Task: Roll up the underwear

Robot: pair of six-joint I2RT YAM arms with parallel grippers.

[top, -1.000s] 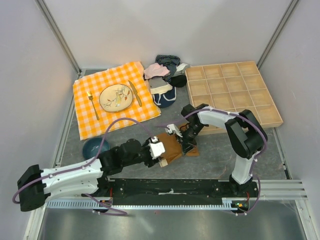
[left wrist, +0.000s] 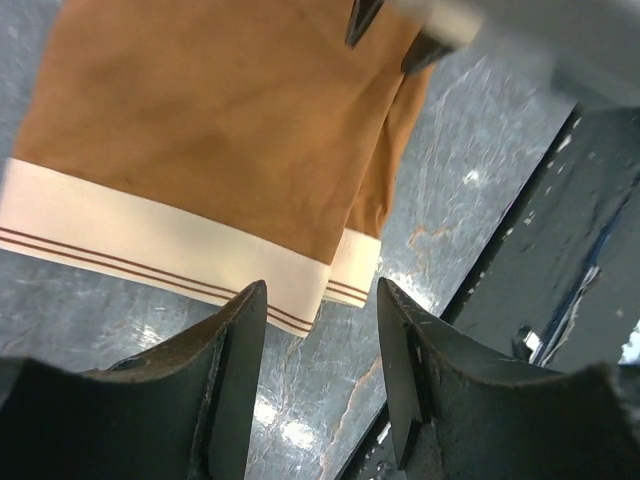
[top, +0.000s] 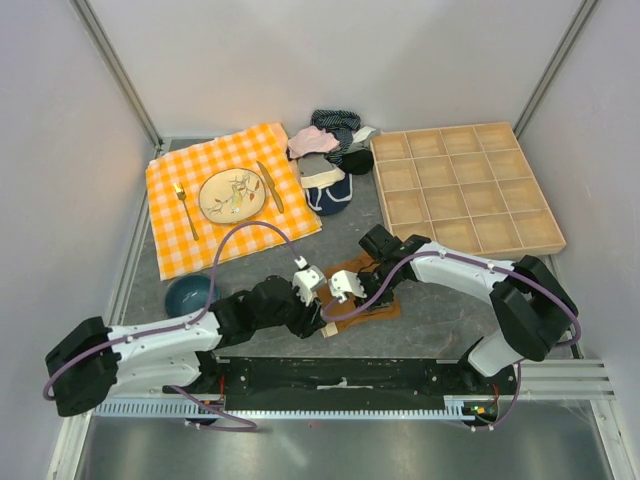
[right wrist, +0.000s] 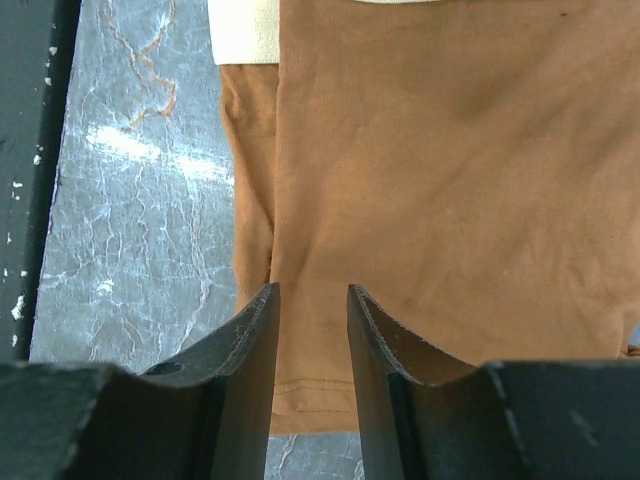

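The brown underwear (top: 345, 310) lies on the grey table, folded in layers with its cream waistband (left wrist: 150, 240) toward my left arm. In the left wrist view the lower layer shows as a strip along the edge near the table's front. My left gripper stands part open at the waistband's front corner, with no cloth clearly between its fingers. Above the other end of the cloth, my right gripper is open, its fingertips over the fabric near the folded edge. From above, both arms hide part of the underwear.
Behind the underwear lies a pile of clothes (top: 330, 155). A divided wooden box (top: 470, 187) stands at the back right. On the left are a checkered cloth (top: 170, 250) with a plate (top: 232, 195) and a blue bowl (top: 188, 296).
The right arm has swung toward the table's front and right, its gripper still over the cloth. My left gripper came a little to the right over the waistband end.
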